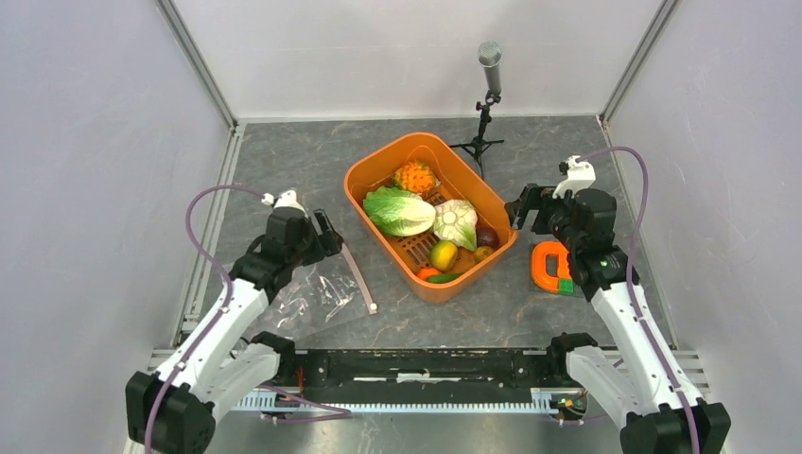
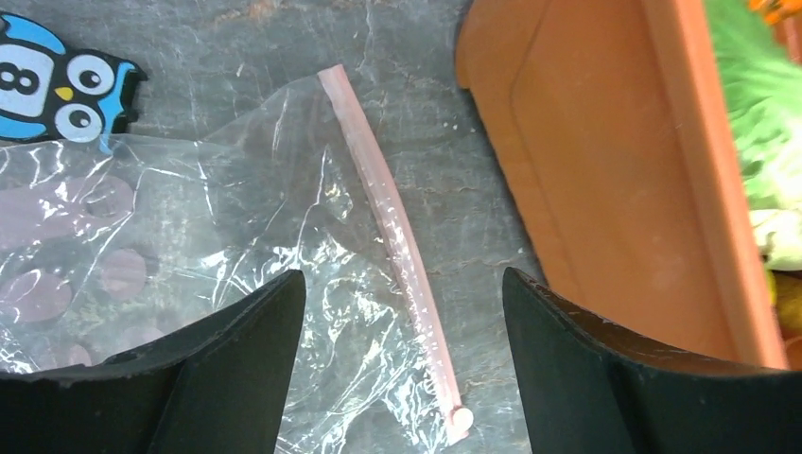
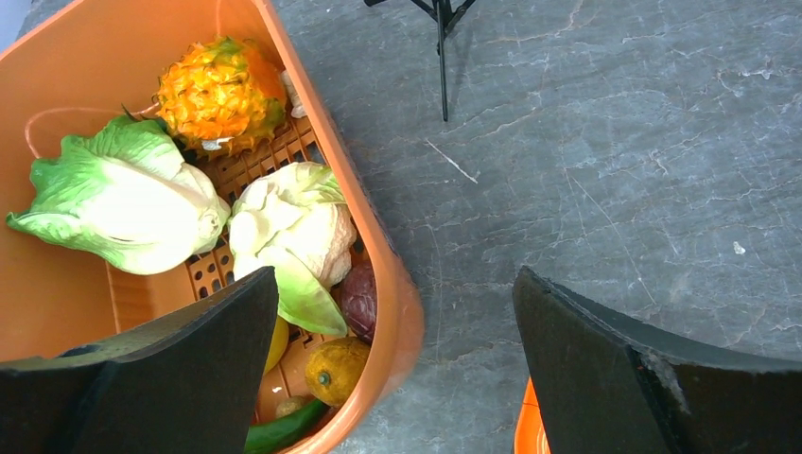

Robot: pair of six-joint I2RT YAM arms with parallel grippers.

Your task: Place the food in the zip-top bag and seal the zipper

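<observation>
A clear zip top bag (image 1: 317,301) lies flat on the table at the left, its pink zipper strip (image 2: 390,203) running along the side nearest the basket. At the strip's near end sits a small white slider (image 2: 462,419). My left gripper (image 1: 327,234) hangs above the strip, its fingers apart and empty; bag and strip show between its fingers. Food fills an orange basket (image 3: 397,293): a leafy cabbage (image 3: 142,203), a cauliflower (image 3: 293,222), a spiky yellow-orange fruit (image 3: 219,95) and several smaller pieces. By the basket's right rim, my right gripper (image 1: 517,215) is open and holds nothing.
An orange-and-green tool (image 1: 550,268) rests right of the basket. Behind the basket stands a microphone on a small tripod (image 1: 482,132). A blue owl-shaped piece (image 2: 64,83) lies at the bag's far edge. Grey table is clear at the back left.
</observation>
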